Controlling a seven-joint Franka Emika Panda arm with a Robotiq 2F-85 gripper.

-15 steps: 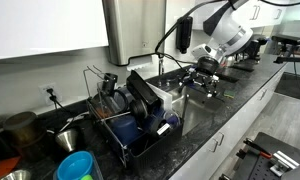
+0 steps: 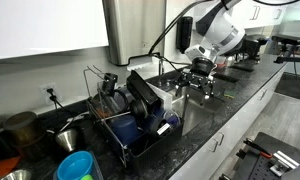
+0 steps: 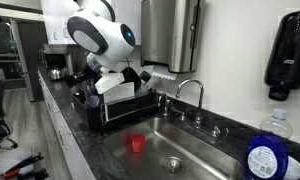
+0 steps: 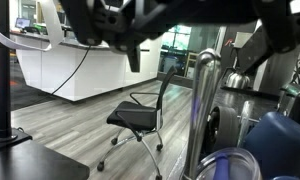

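Observation:
In exterior view 1 my gripper (image 2: 180, 80) hangs from the white arm, above the counter by the sink end of the dish rack (image 2: 140, 143). It is open, and I make out nothing held in it. Blurred dark parts of the gripper fill the top of the wrist view. Below them, at lower right, show a clear cup (image 4: 230, 163), a metal bar (image 4: 201, 105) and a blue item (image 4: 280, 140). Exterior view 2 has the arm (image 3: 102, 40) in front of the rack, hiding much of it. Dark pans (image 2: 143, 95) stand upright in the rack.
A red cup (image 3: 138, 143) stands in the sink (image 3: 170, 155), under the tall faucet (image 3: 199, 100). A bottle of blue liquid (image 3: 265, 150) stands nearer the camera, at right. Left of the rack are a blue pot (image 2: 77, 166) and metal pots (image 2: 23, 128). The counter front (image 2: 175, 153) is clear.
The arm and gripper have shifted slightly left, toward the dish rack. The rack and the things on the counter look unmoved.

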